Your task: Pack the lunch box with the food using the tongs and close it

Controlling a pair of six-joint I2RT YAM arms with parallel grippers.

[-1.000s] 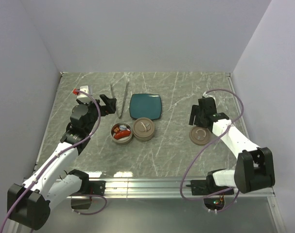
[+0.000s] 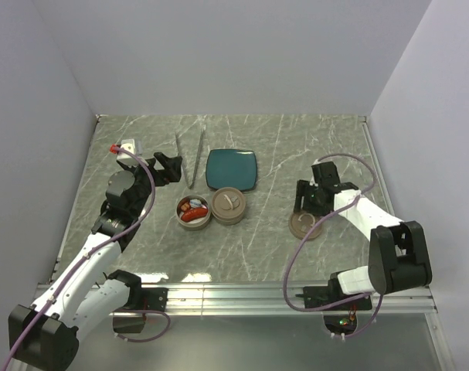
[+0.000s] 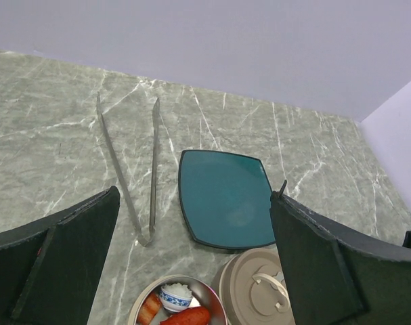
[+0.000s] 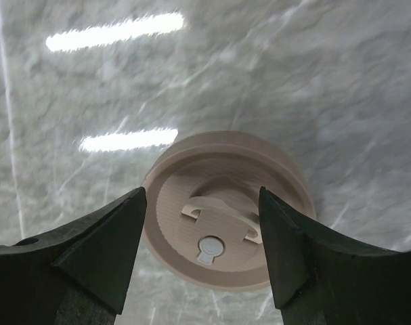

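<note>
An uncovered round lunch box [image 2: 194,223] holds a red sausage [image 2: 194,214], a small bowl of rice [image 3: 176,296] and an orange-brown piece. Against its right side stands a lidded round box [image 2: 229,199] with a pale handle. Farther right, a loose brown lid [image 4: 185,264] lies handle up on the table. My right gripper is open over this lid; its right finger overlaps the handle's end, and contact cannot be told. Above the table at the left, my left gripper [image 2: 173,169] is open and empty.
A dark green square plate [image 2: 231,169] lies behind the two boxes. Grey metal tongs [image 2: 191,182] lie open left of the plate. Bare table [image 2: 261,247] stretches between the lidded box and the loose lid.
The loose lid has slid left and slightly toward the front. My right gripper has come lower and moved left with it. The left arm shifted only slightly; boxes, plate and tongs are unmoved.
</note>
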